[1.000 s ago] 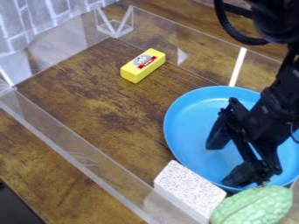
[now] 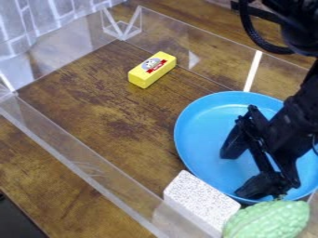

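My black gripper (image 2: 247, 160) is lowered over a blue round dish (image 2: 198, 131) on the right side of the camera view, its open fingers reaching down into the dish, with nothing seen between them. A yellow box (image 2: 152, 72) with a printed label lies on the wooden floor at the upper middle. A white speckled block (image 2: 195, 199) and a pale green textured object (image 2: 265, 221) sit at the front, below the dish.
Clear plastic walls (image 2: 62, 158) border the wooden work area (image 2: 93, 98). The left and middle of the wooden floor are bare. A grey cloth with a white brick-like pattern hangs at the upper left.
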